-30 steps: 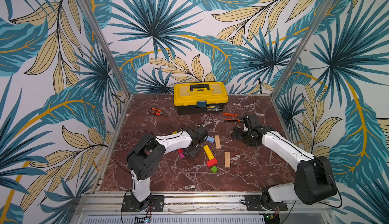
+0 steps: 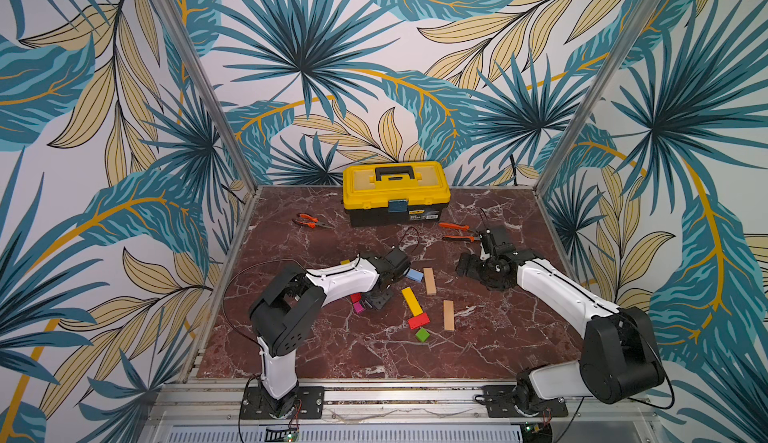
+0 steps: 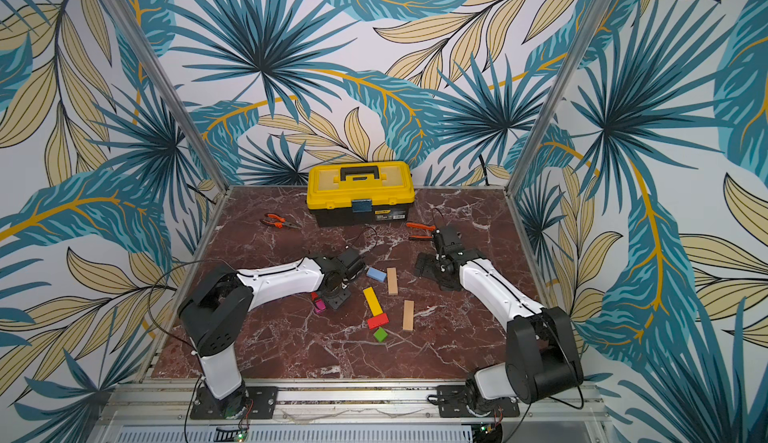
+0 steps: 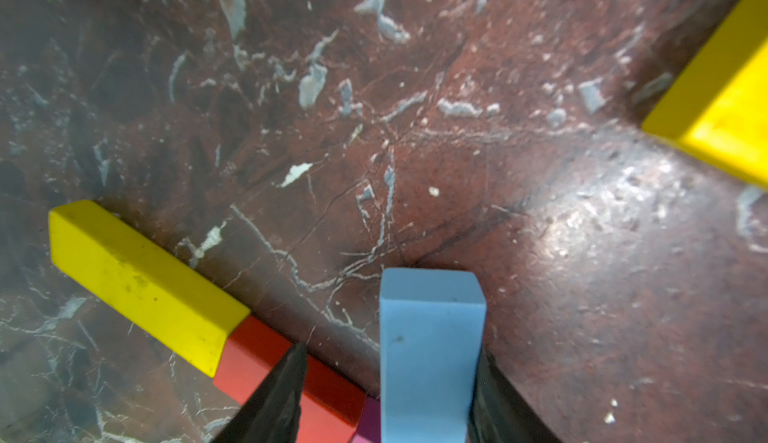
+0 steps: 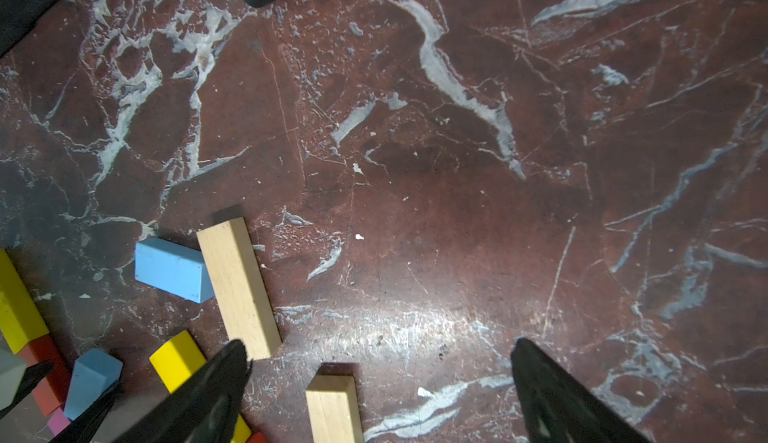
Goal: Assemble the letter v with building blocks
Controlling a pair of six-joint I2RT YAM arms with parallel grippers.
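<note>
In the left wrist view, a blue block [image 4: 432, 355] stands between the fingers of my left gripper. The right finger [image 4: 508, 407] is against or very near it, while a gap shows on the left side, so the fingers are open around it. Just left runs a slanted row: a yellow block [image 4: 148, 283], a red block [image 4: 292, 371] and a bit of a purple block [image 4: 369, 423]. My right gripper is open over the table, nothing between its fingers. A second blue block [image 5: 172, 269] lies against a wooden block [image 5: 240, 287].
Another wooden block [image 2: 449, 315], a yellow block [image 2: 411, 300], a red block [image 2: 418, 320] and a green block [image 2: 422, 335] lie mid-table. Behind stand a yellow toolbox [image 2: 396, 187] and pliers [image 2: 309, 220]; orange-handled pliers [image 2: 457, 232] lie near the right arm. The front right is clear.
Both arms stay nearly in place. The left gripper's fingers look slightly wider than a second ago, and the right gripper has shifted very slightly. The loose blocks in view have not moved.
</note>
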